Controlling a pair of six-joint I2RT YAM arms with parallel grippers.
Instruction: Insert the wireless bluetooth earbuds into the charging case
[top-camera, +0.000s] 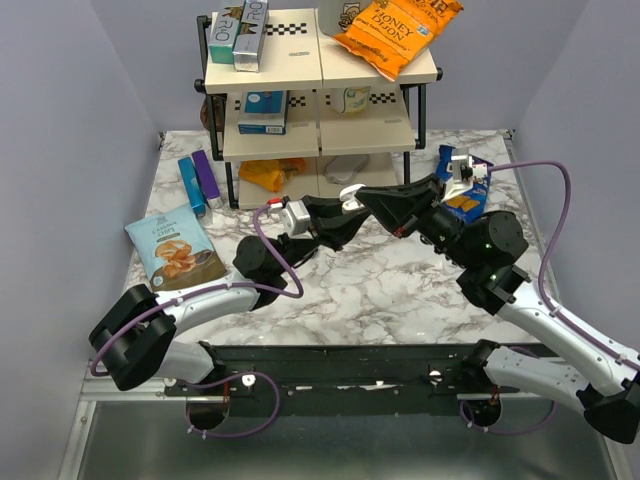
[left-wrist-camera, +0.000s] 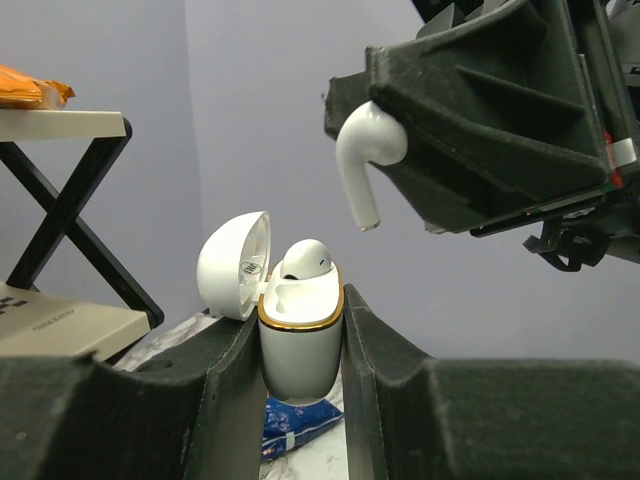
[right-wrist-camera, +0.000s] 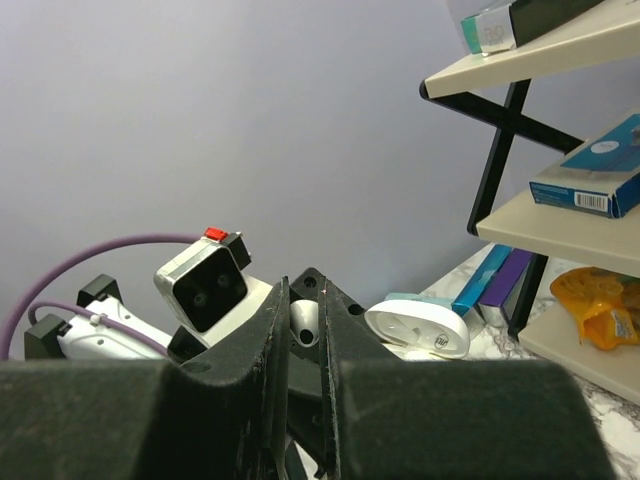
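Observation:
The white charging case (left-wrist-camera: 300, 355) is upright in my left gripper, shut on it, lid (left-wrist-camera: 225, 265) open to the left, one earbud (left-wrist-camera: 307, 255) seated inside. My right gripper is shut on the other white earbud (left-wrist-camera: 370, 135), which hangs stem-down above and right of the case in the left wrist view. In the right wrist view that earbud shows between the fingertips, with the open lid just beyond. In the top view both grippers meet at the centre.
The shelf rack (top-camera: 265, 145) with boxes and bags stands behind the arms. A chip bag (top-camera: 175, 250) lies at left and a blue bag (top-camera: 470, 205) at right. The marble table (top-camera: 370, 300) is clear in front.

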